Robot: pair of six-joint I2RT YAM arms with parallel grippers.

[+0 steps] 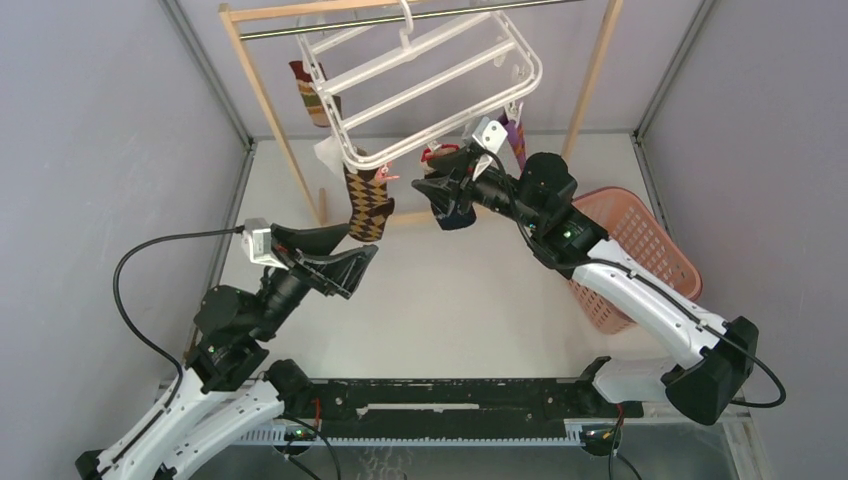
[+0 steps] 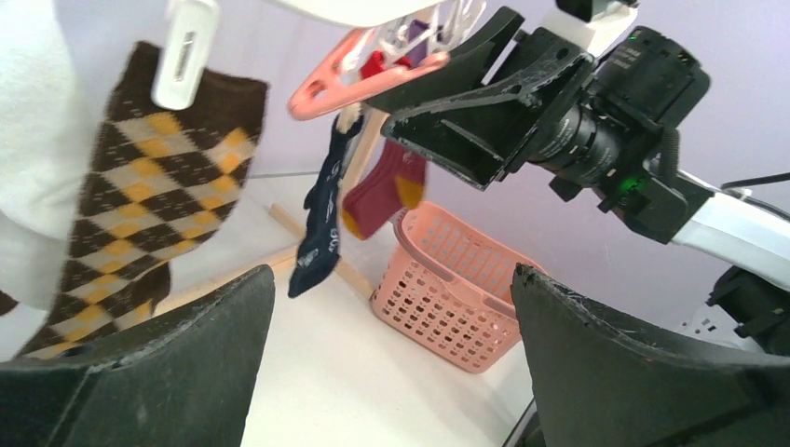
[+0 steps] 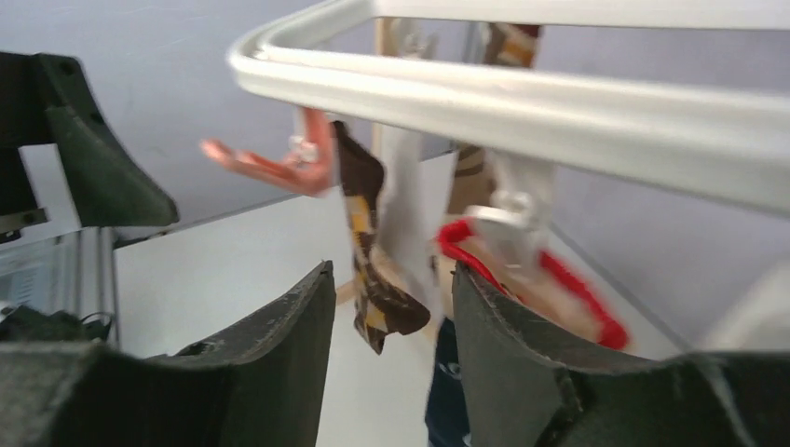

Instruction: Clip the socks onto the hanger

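Note:
A white clip hanger (image 1: 430, 75) hangs from the rail, tilted, with socks clipped below: a brown argyle sock (image 1: 368, 205), a navy sock with red cuff (image 1: 452, 218), a purple sock (image 1: 515, 140) and a striped sock (image 1: 310, 95). My left gripper (image 1: 355, 252) is open below and left of the argyle sock, nothing between its fingers. My right gripper (image 1: 435, 185) is raised at the hanger's front, beside the navy sock, fingers apart; whether they touch cloth is unclear. In the left wrist view a pink clip (image 2: 321, 88) sits on the hanger near the right gripper.
A pink basket (image 1: 640, 250) stands on the right, behind the right arm. The wooden rack's posts (image 1: 590, 70) rise at both sides. The floor's middle is clear.

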